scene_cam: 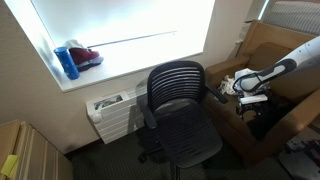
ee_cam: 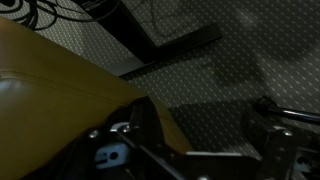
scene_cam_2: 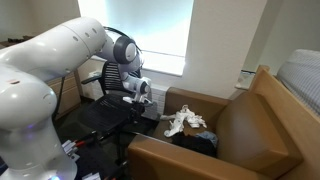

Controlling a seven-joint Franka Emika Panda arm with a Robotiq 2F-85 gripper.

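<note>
My gripper appears open in the wrist view, its dark fingers standing apart with only patterned carpet visible between them. Tan upholstery (ee_cam: 60,90) fills the left of that view, beside a dark bar (ee_cam: 170,50) low over the floor. From exterior view 2, the gripper (scene_cam_2: 136,112) hangs low at the end of the white arm, left of the brown sofa (scene_cam_2: 240,105). White crumpled cloth (scene_cam_2: 183,121) and a dark cloth (scene_cam_2: 198,143) lie on the sofa seat. Exterior view 1 shows the arm (scene_cam: 280,70) reaching down; the fingertips are too small to read there.
A black office chair (scene_cam: 180,115) stands mid-room near the white wall unit (scene_cam: 115,112). On the windowsill sit a blue bottle (scene_cam: 66,62) and a dark red item (scene_cam: 85,58). Wooden drawers (scene_cam: 35,150) stand at left. Cables (ee_cam: 40,12) lie on the carpet.
</note>
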